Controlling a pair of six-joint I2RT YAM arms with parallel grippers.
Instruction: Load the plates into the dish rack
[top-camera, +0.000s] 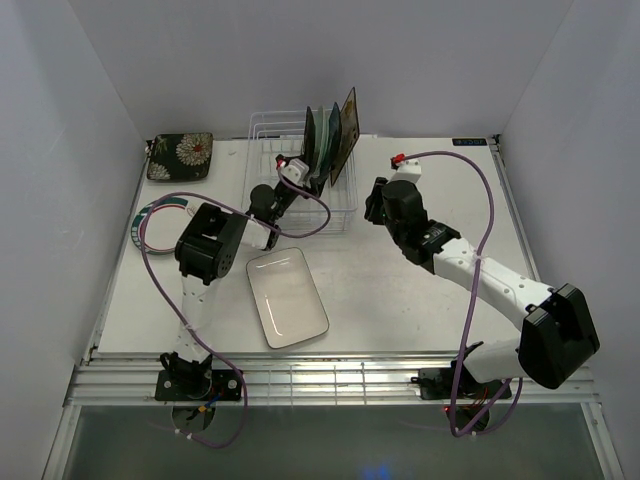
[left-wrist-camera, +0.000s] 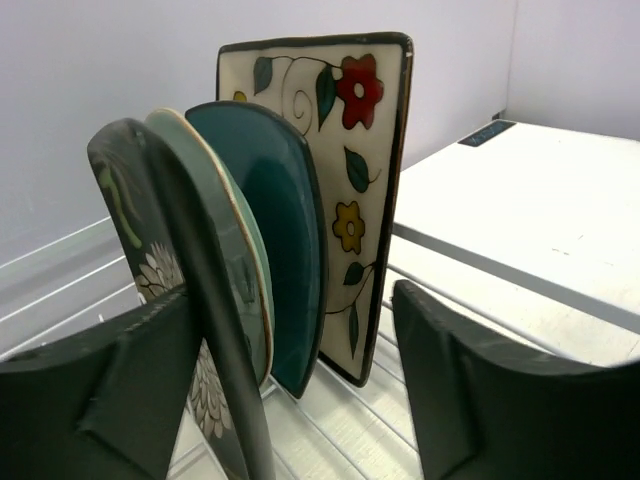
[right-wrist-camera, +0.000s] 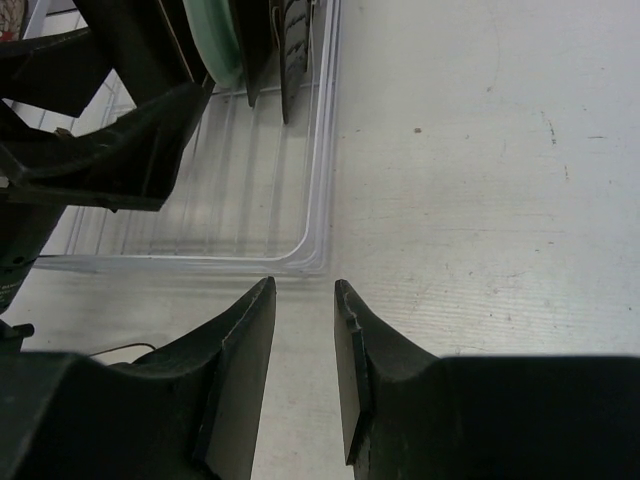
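Note:
Several plates stand upright in the dish rack (top-camera: 258, 150): a flowered square one (left-wrist-camera: 360, 120), a teal one (left-wrist-camera: 260, 170), pale green ones (right-wrist-camera: 210, 40) and a dark floral one (left-wrist-camera: 230, 410). My left gripper (top-camera: 298, 180) is at their near-left side, fingers parted around or beside the dark floral plate's edge; whether it grips is unclear. My right gripper hangs beside the rack's front right corner, slightly open and empty. A white rectangular plate (top-camera: 288, 298), a rimmed round plate (top-camera: 160, 230) and a dark floral square plate (top-camera: 180, 157) lie on the counter.
The counter (top-camera: 420, 300) is clear at the right, below and around the right arm. Walls enclose the left, back and right. A small dark strip (top-camera: 468, 142) lies at the back right edge.

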